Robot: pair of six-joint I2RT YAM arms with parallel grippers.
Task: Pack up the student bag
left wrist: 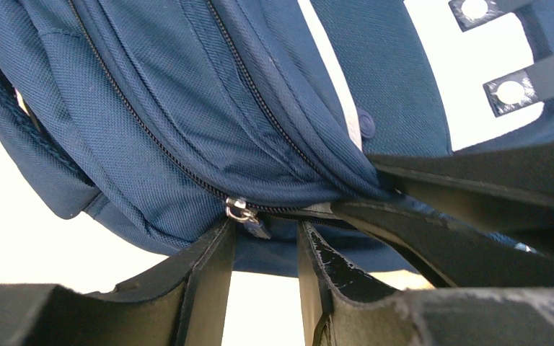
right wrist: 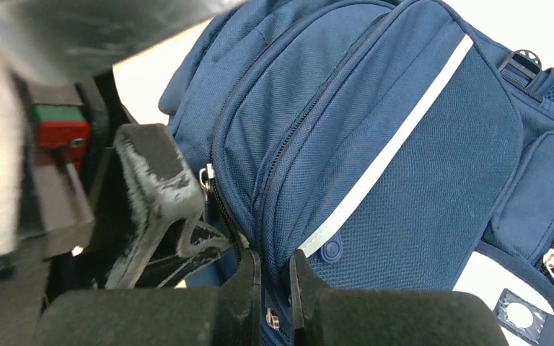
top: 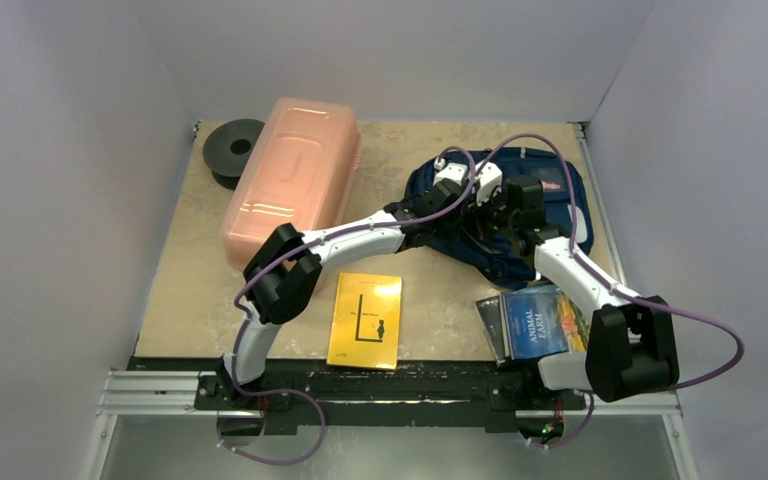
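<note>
The navy backpack (top: 568, 200) lies at the back right, both grippers over it. In the left wrist view, my left gripper is part open, its fingertips either side of a zipper pull (left wrist: 251, 223), close to it. My right gripper is shut on the folded fabric edge beside a zipper, below the white reflective strip (right wrist: 397, 144). Its body crowds the right side of the left wrist view. The bag's interior is hidden.
A yellow book (top: 364, 320) lies at the front middle, a stack of books (top: 532, 325) at the front right. A pink plastic box (top: 290, 170) and a dark round object (top: 224, 152) stand at the left. Bare table surrounds the yellow book.
</note>
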